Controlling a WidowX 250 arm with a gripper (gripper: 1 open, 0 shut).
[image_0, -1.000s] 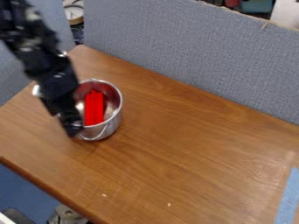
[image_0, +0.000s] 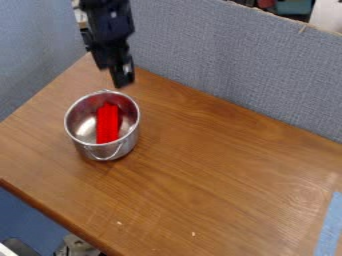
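A metal pot (image_0: 83, 135) with a thin wire handle stands on the left part of the wooden table. A red oblong object (image_0: 107, 123) lies inside it. My gripper (image_0: 120, 78) hangs above and behind the pot at the top left, dark and apart from it. I see nothing held in it; its opening is hard to make out.
The wooden table (image_0: 227, 170) is clear to the right of the pot. Grey padded walls (image_0: 234, 60) border the back and left. A light blue strip (image_0: 325, 225) lies at the right edge.
My gripper has moved up and back, away from the pot, where it was lowered earlier. The red object is now fully visible in the pot.
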